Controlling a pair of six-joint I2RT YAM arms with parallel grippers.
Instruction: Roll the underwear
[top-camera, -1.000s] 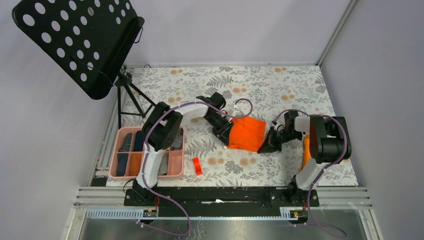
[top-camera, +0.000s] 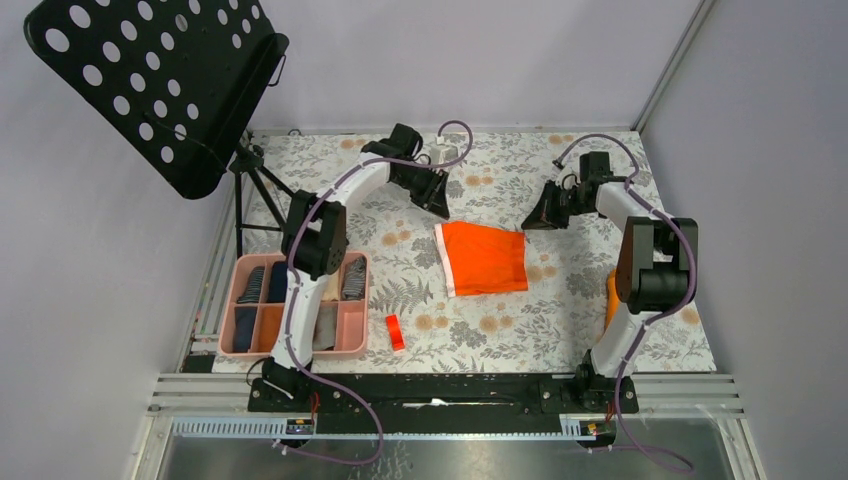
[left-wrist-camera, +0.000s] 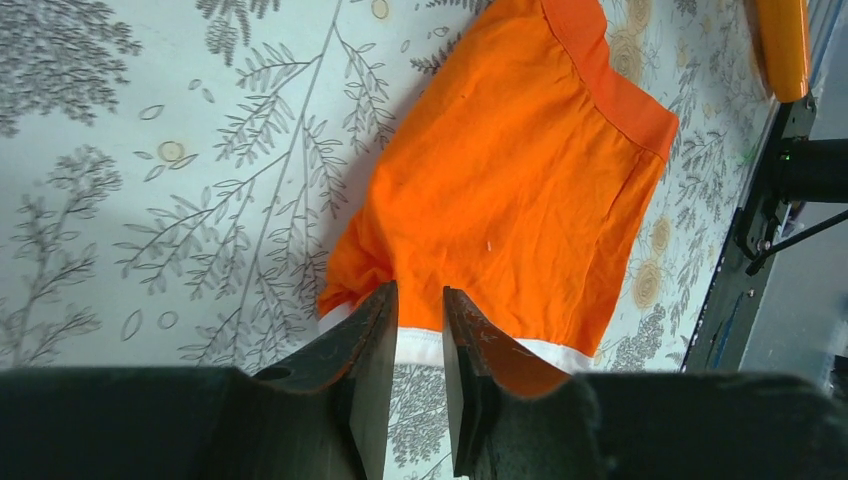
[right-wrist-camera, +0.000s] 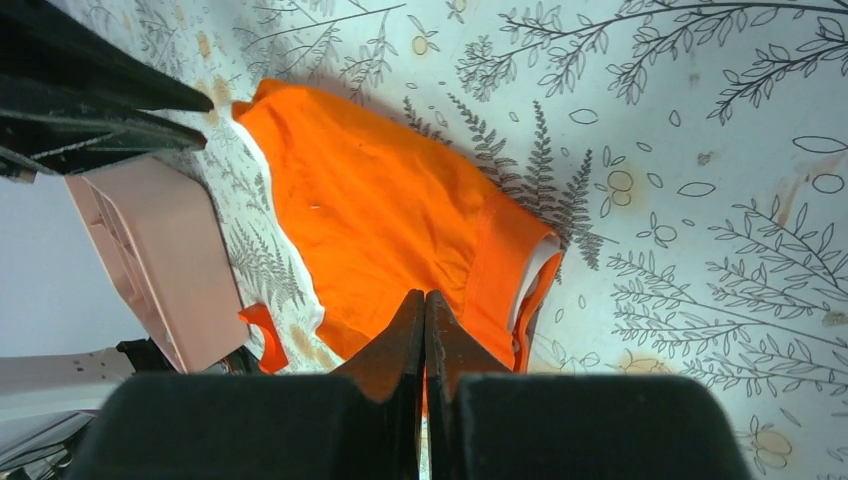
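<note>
The orange underwear (top-camera: 482, 258) lies spread and folded into a rough square at the middle of the table, its white band along the left side in the top view. My left gripper is above its back-left part, fingers slightly apart; whether anything is between them is not visible, and the band and cloth show behind the gap. My right gripper hovers by the back-right corner, fingertips together with nothing seen between them.
A pink divided bin (top-camera: 242, 300) of rolled clothes stands at front left, a small red item (top-camera: 394, 332) beside it. An orange object (top-camera: 610, 295) lies at front right. A perforated black stand rises at back left. The back of the table is fairly clear.
Both arms have moved toward the back of the table, off the front part of the cloth. The underwear lies in about the same place.
</note>
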